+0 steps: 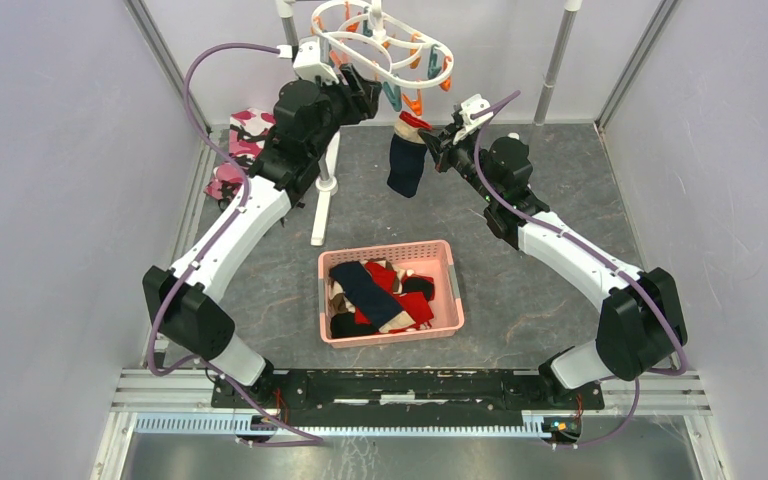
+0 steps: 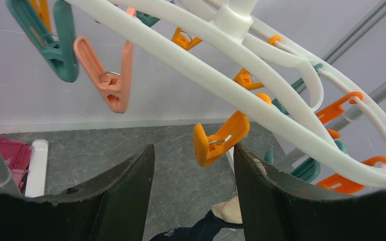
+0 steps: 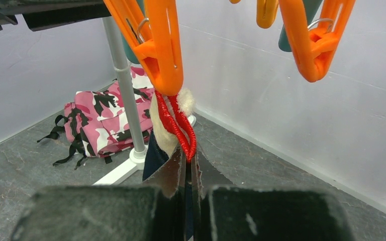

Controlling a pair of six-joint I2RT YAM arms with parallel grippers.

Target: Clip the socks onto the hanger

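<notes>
A navy sock with cream cuff and red rim (image 1: 406,160) hangs below the hanger (image 1: 380,70). My right gripper is shut on its red rim, just under an orange clip (image 3: 163,60); whether the clip grips it is unclear. My left gripper is open at the hanger's rim, with an orange clip (image 2: 208,148) between and beyond its fingertips; the fingers do not visibly squeeze it. Other orange, teal and pink clips hang around the rings. More socks (image 1: 370,292) lie in the pink basket (image 1: 385,338).
Grey poles (image 1: 555,60) support the hanger. A pink camouflage bag (image 3: 103,115) lies on the floor at the back left. Walls stand on both sides. The floor between the hanger and basket is clear.
</notes>
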